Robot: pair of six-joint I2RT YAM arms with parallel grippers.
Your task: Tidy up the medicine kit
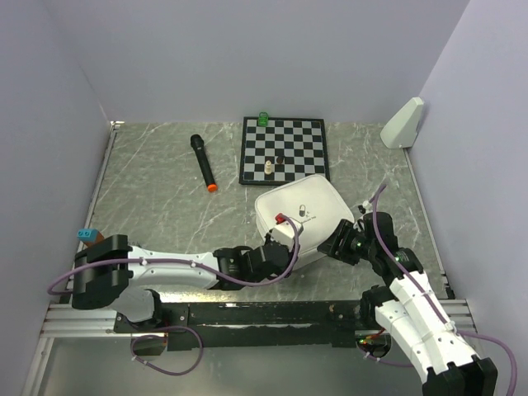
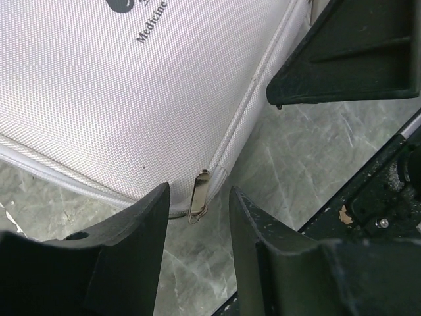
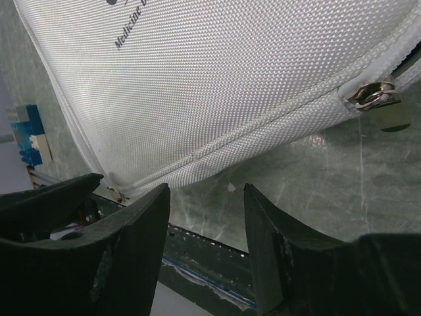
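Observation:
A white zipped medicine kit (image 1: 309,198), printed "Medicine", lies closed at the centre front; its lettering shows in both wrist views. My left gripper is part open at the kit's near corner, a metal zipper pull (image 2: 200,191) between or just beyond its fingertips. My right gripper stands open by the kit's right side, above bare table just outside the piped edge, with nothing between its fingers. Another zipper pull (image 3: 371,95) shows at the upper right of the right wrist view.
A chessboard (image 1: 301,157) with small pieces lies behind the kit. A black microphone (image 1: 202,161) lies at the back left, a white object (image 1: 400,124) at the back right. Blue blocks (image 3: 29,128) are at the left. The left table area is largely clear.

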